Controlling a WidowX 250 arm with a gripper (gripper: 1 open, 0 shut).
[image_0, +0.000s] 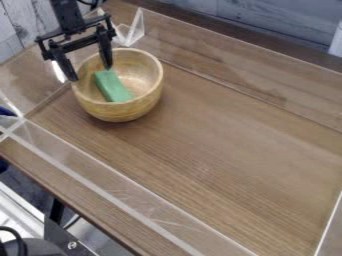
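Note:
A wooden bowl (140, 105) stands on the table at the upper left, with a green block (112, 86) lying inside it. My black gripper (83, 62) is above the bowl's left rim, its fingers spread open. I see nothing held between them.
Wooden table surface (214, 160) is clear to the right and front. A dark blue-grey wall (281, 20) runs along the back. Clear plastic edging lines the left and right sides, and a dark object sits at the bottom left corner.

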